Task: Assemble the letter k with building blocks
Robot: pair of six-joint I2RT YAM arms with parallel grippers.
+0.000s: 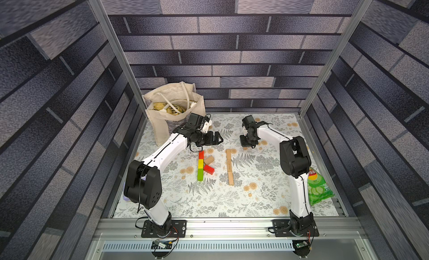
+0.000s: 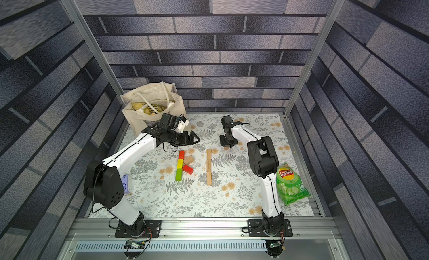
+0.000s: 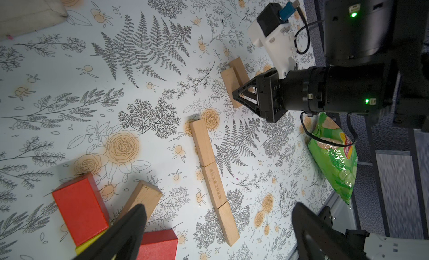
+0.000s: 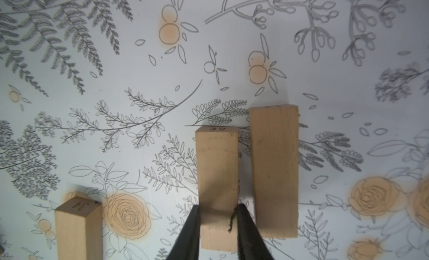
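In the top left view, a red, yellow and green column (image 1: 200, 166) has a wooden block (image 1: 209, 160) and a red block (image 1: 208, 169) slanting from its right side. To its right, three wooden blocks form a straight column (image 3: 217, 188). Beyond that column, two loose wooden blocks lie side by side. My right gripper is down over the left one (image 4: 217, 166), a finger along each long side; whether they press on it I cannot tell. The other loose block (image 4: 274, 170) lies just right of the fingers. My left gripper (image 1: 214, 138) hangs open and empty beyond the coloured column.
A cloth bag (image 1: 158, 125) stands at the back left. A green chip bag (image 2: 290, 186) lies at the right edge, and a purple box (image 2: 127, 184) at the left. The front and middle right of the table are bare.
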